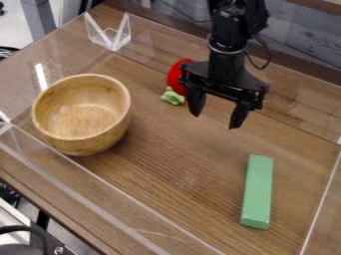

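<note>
My black gripper hangs over the upper middle of the wooden table, open, its two fingers spread apart. Just behind its left side sits a red round object, partly hidden by the gripper. A small light green object lies below the red one, left of the left finger. A long green block lies at the lower right. A large tan bowl stands at the left.
A clear wire or plastic holder stands at the upper left near the table's edge. The middle and lower middle of the table are bare.
</note>
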